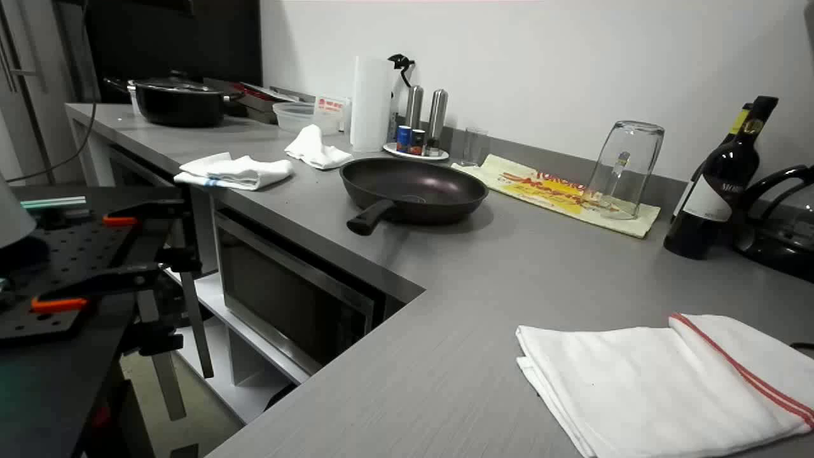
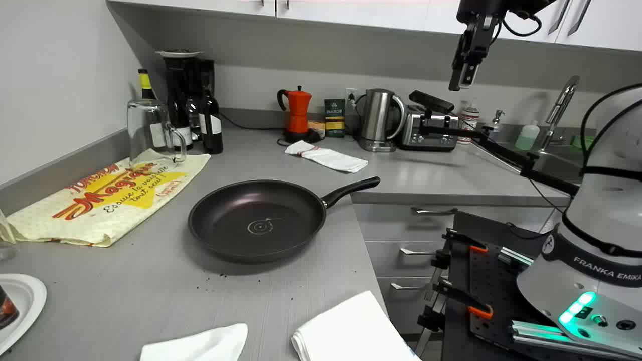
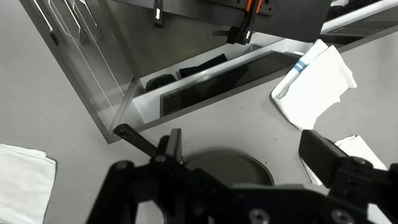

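Observation:
High above the counter, my gripper stands open, its fingers wide apart with nothing between them. In exterior view 2 the gripper [image 2: 462, 84] hangs at the upper right, well clear of the worktop. A black frying pan [image 2: 259, 219] rests empty on the counter, its handle reaching out toward the counter's inner corner. From the wrist view the pan [image 3: 231, 168] lies below the gripper, partly hidden by it. A white towel with a blue stripe [image 3: 317, 86] lies near the counter edge, and a smaller white cloth [image 1: 317, 149] is crumpled beside it.
A red-striped white towel [image 1: 656, 381] lies on the near counter. An upturned glass jug [image 1: 627, 168] stands on a yellow printed cloth [image 1: 526, 179] by the wall. Wine bottles [image 1: 713, 191], a kettle [image 2: 379, 117] and a black pot [image 1: 179, 102] also stand around. Bare counter surrounds the pan.

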